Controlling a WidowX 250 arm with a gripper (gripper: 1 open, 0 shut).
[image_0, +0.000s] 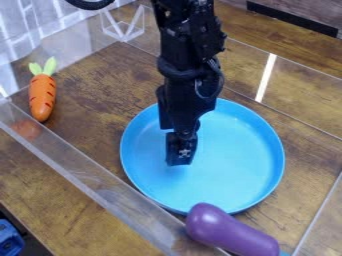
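Observation:
My black gripper (181, 140) hangs over the left half of a round blue plate (243, 165), open, its fingertips low above the plate's surface. I see nothing held in it. A toy carrot (43, 97) with a green top lies on the wooden table at the left. A purple toy eggplant (227, 228) lies at the bottom right, just past the plate's near edge.
A transparent rim (67, 172) runs diagonally along the lower left, with a small blue object (8, 240) beyond it in the corner. The wooden surface (100, 80) is clear between the carrot and the arm, and right of the plate.

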